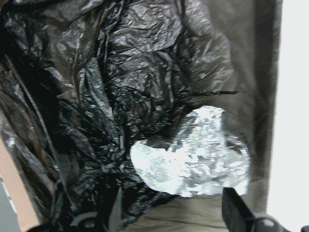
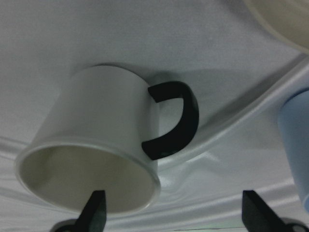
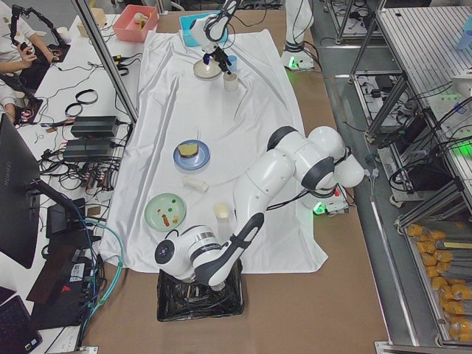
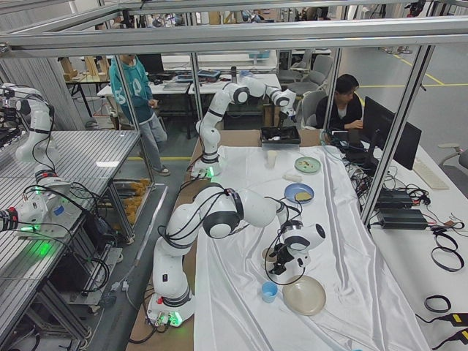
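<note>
My left gripper hangs open over a black-lined bin [image 3: 171, 299], a crumpled silvery wrapper [image 1: 188, 164] lying inside below its fingers. My right gripper is open over a white mug with a black handle [image 2: 96, 106], beside a blue cup [image 2: 294, 140] and near a cream plate [image 4: 304, 296]. Mid-cloth sit a blue plate [image 3: 203, 156] with a yellow item, a green plate [image 3: 155, 214] with small bits, and a pale cup [image 3: 221, 209].
The white cloth [image 3: 155, 118] has free room between the two groups. A monitor [image 3: 15, 184] and cabled electronics line one side. A blue container [image 3: 190, 22] stands at the far end.
</note>
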